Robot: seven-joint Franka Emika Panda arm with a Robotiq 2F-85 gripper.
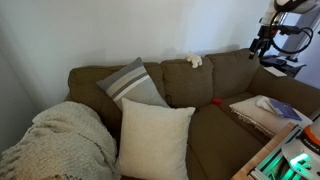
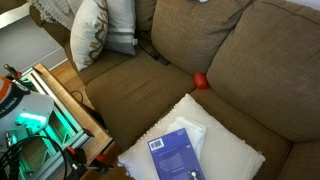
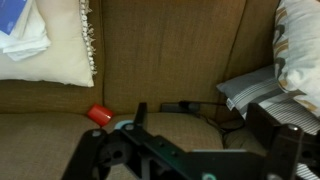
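My gripper hangs open above the couch, its two fingers well apart and nothing seen between them. In exterior view 1 the arm's gripper end [image 1: 262,48] shows at the upper right, clear of the couch back. A small red object [image 2: 201,81] lies at the seam where seat meets backrest; in the wrist view the red object [image 3: 99,114] is left of the fingers. On a cream fringed pillow [image 2: 233,158] rest a blue book [image 2: 174,158] and a folded white cloth [image 2: 191,128]. A dark object with a cable [image 3: 181,107] lies on the couch near the gap.
A striped pillow [image 1: 132,85], a large cream pillow [image 1: 153,141] and a fluffy blanket [image 1: 62,147] fill the couch's other end. A white plush item [image 1: 194,60] sits on the backrest. Bare seat [image 2: 142,98] shows between the pillows.
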